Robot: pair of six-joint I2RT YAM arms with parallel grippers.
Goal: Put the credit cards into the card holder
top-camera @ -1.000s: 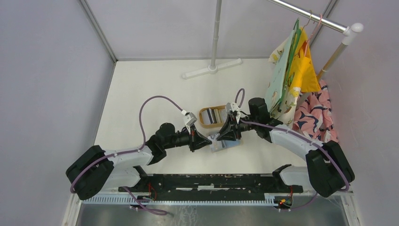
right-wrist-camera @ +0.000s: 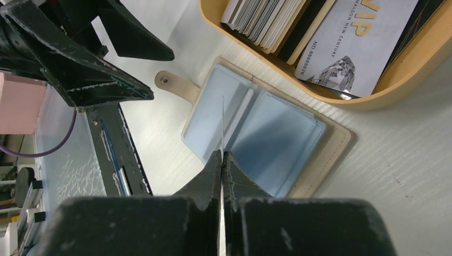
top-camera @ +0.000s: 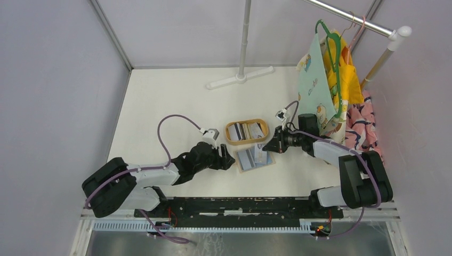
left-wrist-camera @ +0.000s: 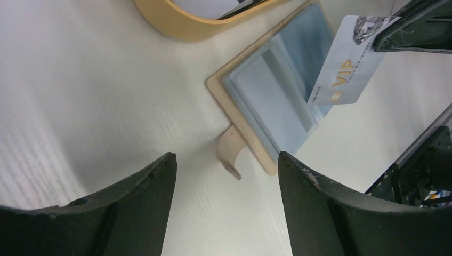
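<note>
My right gripper is shut on a white VIP card, which shows edge-on in the right wrist view. The card hangs over the card holder (top-camera: 246, 160), a beige folder lying open with blue-grey clear pockets (right-wrist-camera: 277, 138). In the left wrist view the card's lower end overlaps the holder's far pocket; the gap between them cannot be judged. My left gripper stands open left of the holder, nothing between its fingers. The holder's strap (left-wrist-camera: 229, 149) points toward it.
Behind the holder sits a tan oval tray (top-camera: 230, 140) filled with several cards, a VIP card (right-wrist-camera: 357, 42) among them. A garment rack base (top-camera: 240, 79) stands farther back. Hanging clothes (top-camera: 320, 90) crowd the right side. Table on the left is clear.
The left gripper, earlier shut on the card together with the right, has opened and come away. The right gripper has carried the card rightward over the holder.
</note>
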